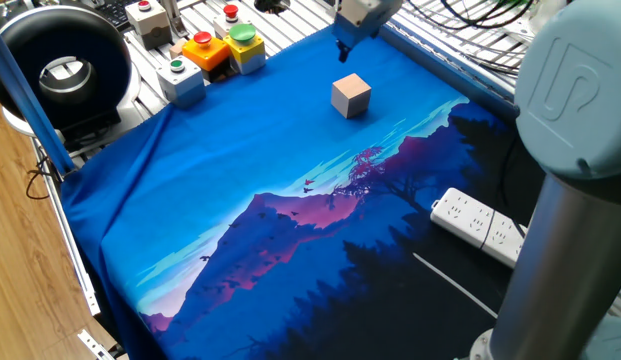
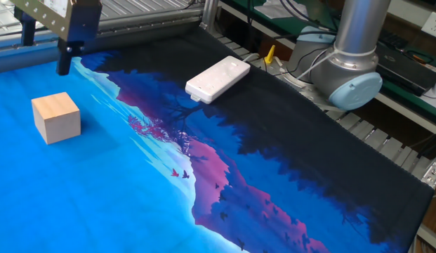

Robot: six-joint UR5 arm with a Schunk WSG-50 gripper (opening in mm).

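A plain wooden cube (image 1: 351, 96) rests on the blue part of the printed cloth, near its far side in exterior view 1. The same wooden cube (image 2: 56, 118) is at the left in exterior view 2. My gripper (image 2: 45, 59) hangs above and behind it there, its two dark fingers (image 2: 64, 57) well apart and nothing between them. From exterior view 1 the gripper body (image 1: 364, 14) is cut off by the top edge, and its fingertip stays clear of the cube.
Several button boxes, including an orange one (image 1: 205, 54), line the back left. A white power strip (image 1: 477, 222) lies on the dark part of the cloth (image 1: 320, 300), near the arm (image 1: 565, 270). The cloth's middle is free.
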